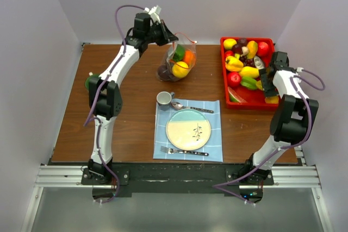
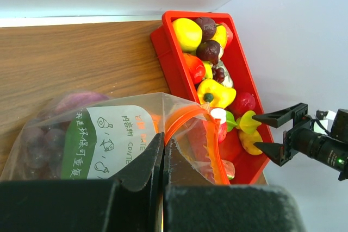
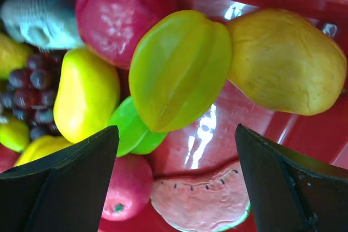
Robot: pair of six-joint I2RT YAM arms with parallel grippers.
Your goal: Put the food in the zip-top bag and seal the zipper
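Note:
The clear zip top bag (image 1: 165, 71) stands at the back of the table with its orange-edged mouth open. Inside show a yellow fruit (image 1: 180, 69), an orange fruit (image 1: 189, 58), something green (image 1: 179, 52) and dark grapes (image 2: 43, 148). At its rim my left gripper is shut on the thin plastic. Over the red bin (image 1: 224, 80), my right gripper is open, its fingers reaching down. A yellow-green starfruit (image 3: 182, 69) lies just ahead of the gap between them, touching neither finger.
Beside the starfruit are a rounded yellow fruit (image 3: 288, 61), a mango (image 3: 87, 96), a watermelon slice (image 3: 201, 196) and a pomegranate (image 3: 122, 14). A plate (image 1: 188, 130) on a blue mat and a mug (image 1: 164, 98) occupy the front middle. Bare table separates bag and bin.

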